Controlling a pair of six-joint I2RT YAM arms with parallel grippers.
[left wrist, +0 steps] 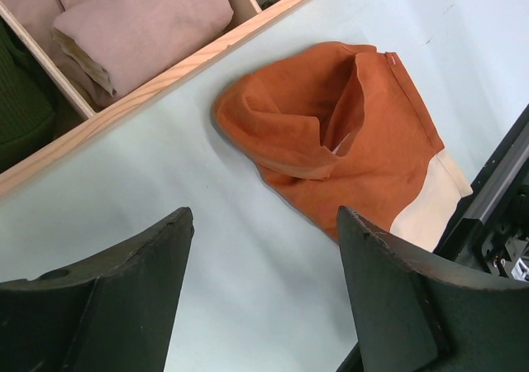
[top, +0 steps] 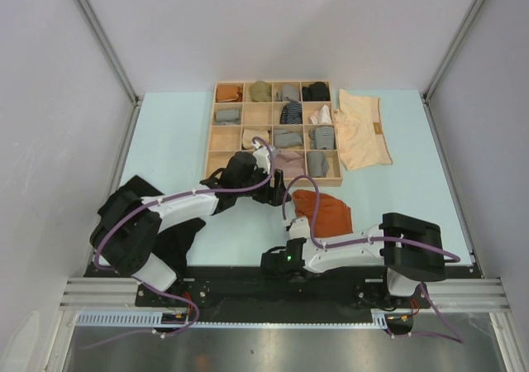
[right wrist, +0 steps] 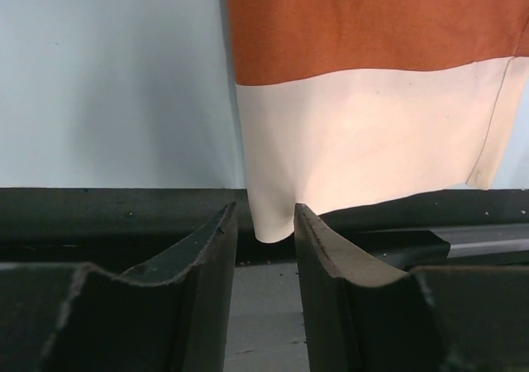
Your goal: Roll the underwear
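The orange underwear [left wrist: 376, 174] with a cream band lies on the pale table, its upper part crumpled in folds in the left wrist view. My left gripper [top: 273, 186] hangs over the table left of it, open, with empty space between the fingers. My right gripper is low at the table's front edge, fingers apart over a corner of the cream band, which overhangs the dark edge. In the top view, the right arm [top: 355, 252] covers the lower part of the underwear.
A wooden organizer [top: 209, 140] with folded garments sits at the back, close behind the underwear. A peach cloth [top: 359, 132] lies right of it, and black fabric [top: 173, 240] lies front-left. The table at right is mostly clear.
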